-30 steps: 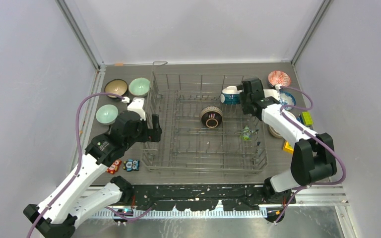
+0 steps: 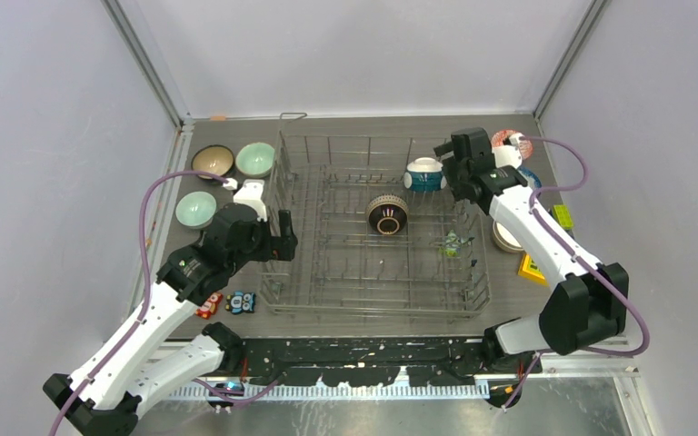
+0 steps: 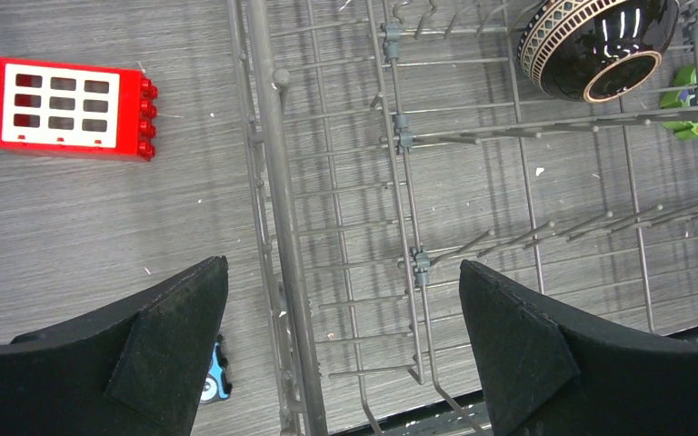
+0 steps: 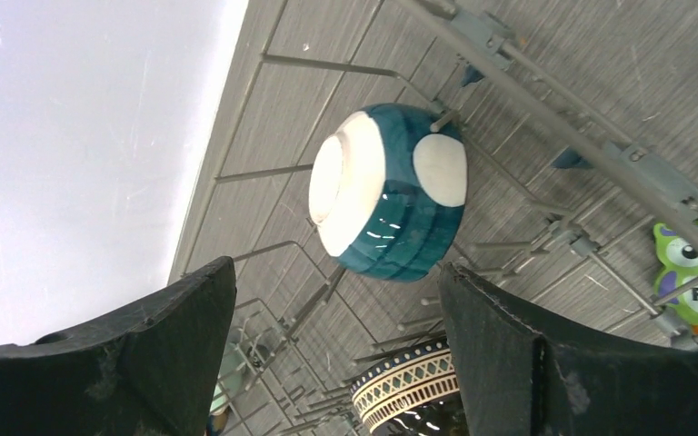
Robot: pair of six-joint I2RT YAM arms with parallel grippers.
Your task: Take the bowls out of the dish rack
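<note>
Two bowls rest on their sides in the wire dish rack [image 2: 327, 309]. One is a teal and white bowl [image 2: 424, 176] at the rack's back right; the other, a black bowl with a patterned rim [image 2: 388, 215], lies near the middle. My right gripper stands open beside the teal bowl, which shows ahead of its fingers in the right wrist view, apart from them. Over the rack's left edge my left gripper is open and empty. Its view has the rack's side rail between the fingers, below, and the black bowl far off at top right.
Left of the rack stand a tan bowl [image 2: 213, 161] and two green bowls [image 2: 255, 160]. A red-patterned bowl [image 2: 523, 148] and others sit on the right, partly behind my right arm. A small owl toy [image 4: 696, 282] lies under the wires. Thin rack tines surround both racked bowls.
My right gripper has moved slightly toward the back of the table, its forearm swinging to the right. The left arm and the racked bowls have stayed in place.
</note>
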